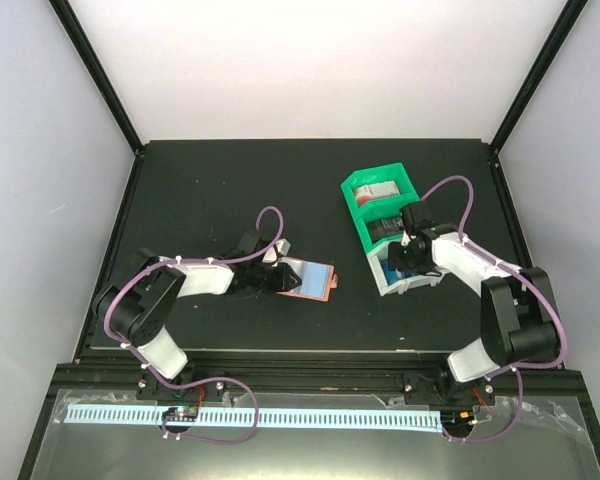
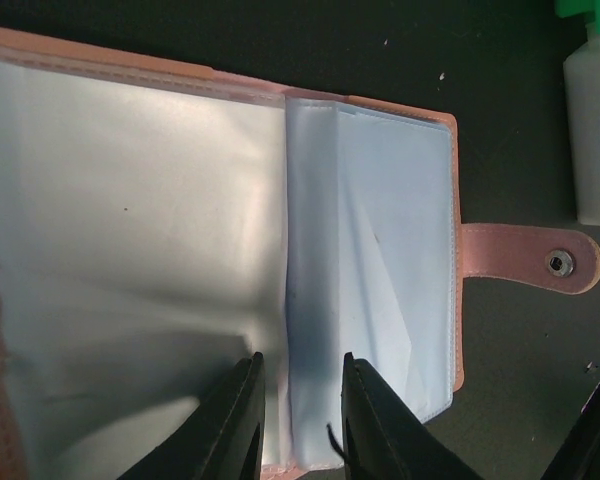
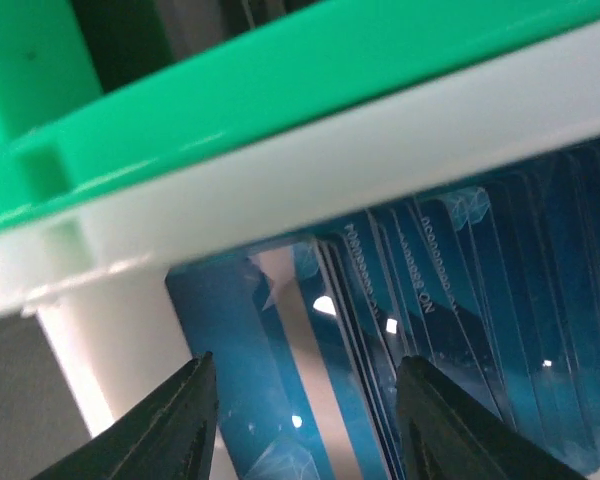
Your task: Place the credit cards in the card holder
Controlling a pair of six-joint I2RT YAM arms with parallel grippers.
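Observation:
The card holder [image 1: 314,280] lies flat and open on the black table, its clear pockets and pink-brown edge filling much of the left wrist view. My left gripper is over its pocket seam, fingers part open, with only the clear sleeve [image 2: 210,200] visible between and beneath the tips. Blue cards [image 3: 280,350] stand in a row in the white bin [image 1: 420,284]. My right gripper is open above them, one finger [image 3: 202,410] near the end card and the other close to the neighbouring card edges. Whether either finger touches a card, I cannot tell.
Green bins [image 1: 363,222] holding a red-and-white pack [image 1: 377,191] and a dark pack [image 1: 385,228] adjoin the white one. The holder's strap with its snap [image 2: 560,262] points toward the bins. The table's left and back are clear.

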